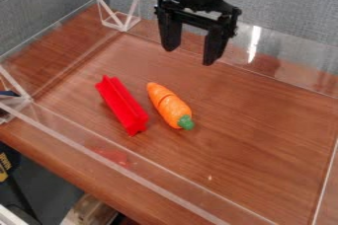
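Observation:
My black gripper hangs from the top of the camera view, open, its two fingers apart with nothing seen between them. Below it on the wooden table lie an orange toy carrot with a green end and, to its left, a long red block. The gripper is above and behind both, apart from them.
Clear low walls edge the table. A white frame-like piece sits at the back left. The right half of the table is bare. Small items lie off the left edge.

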